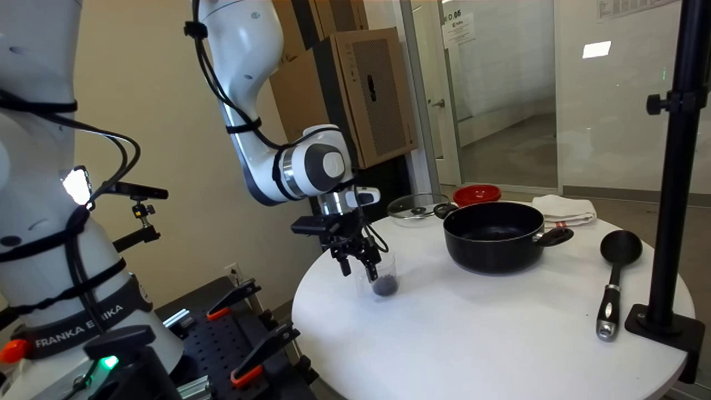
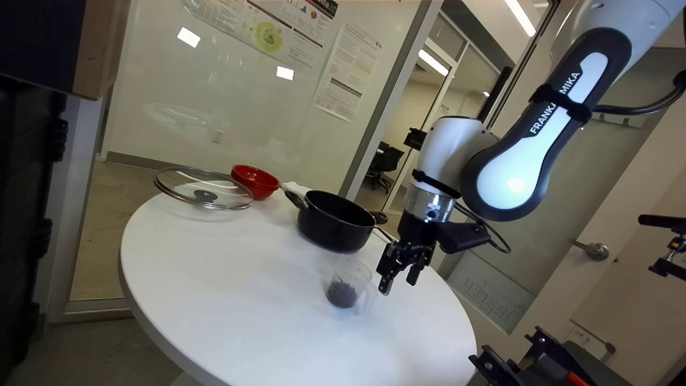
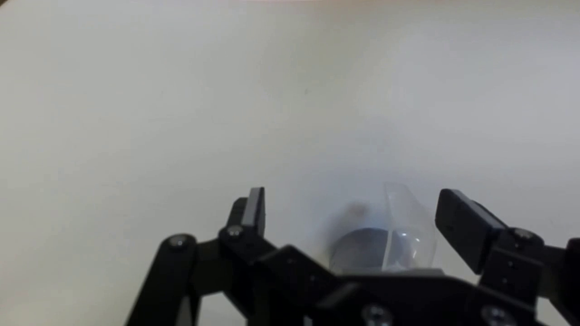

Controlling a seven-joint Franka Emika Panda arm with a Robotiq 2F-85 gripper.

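Note:
A clear measuring cup (image 1: 386, 283) with dark contents in its bottom stands upright on the white table. My gripper (image 1: 359, 270) is close beside it on the handle side, fingers pointing down. In the second exterior view the cup (image 2: 348, 286) sits just left of my open gripper (image 2: 399, 287), its handle (image 2: 367, 298) toward the fingers. From the wrist, part of the cup (image 3: 416, 242) shows between the spread fingers of the gripper, nearer the right one; its lower part is hidden behind the gripper body. Whether a finger touches the cup, I cannot tell.
A black pot (image 1: 493, 240) stands mid-table, with a glass lid (image 1: 418, 208), a red bowl (image 1: 477, 194) and a white towel (image 1: 565, 210) behind it. At the right lies a black ladle (image 1: 616, 273), and a dark pole (image 1: 670, 200) stands upright. The table's front is clear.

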